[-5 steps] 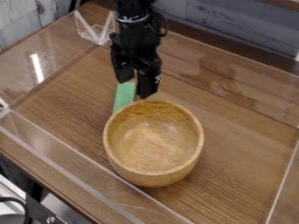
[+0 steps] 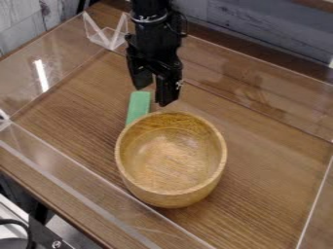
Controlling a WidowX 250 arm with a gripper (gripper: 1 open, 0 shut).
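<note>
The black gripper (image 2: 154, 83) hangs over the table from the back, open, its fingers just behind a large yellow-tan bowl (image 2: 170, 160). A green block (image 2: 138, 107) lies on the wooden table left of the gripper, next to the bowl's back left edge.
The wooden table (image 2: 260, 117) is otherwise clear to the right and left. A clear plastic object (image 2: 104, 29) stands at the back left. A dark wall edge runs along the back right, and a cable lies at the front left corner.
The gripper has risen slightly, away from the bowl toward the back. The bowl and green block have not visibly moved.
</note>
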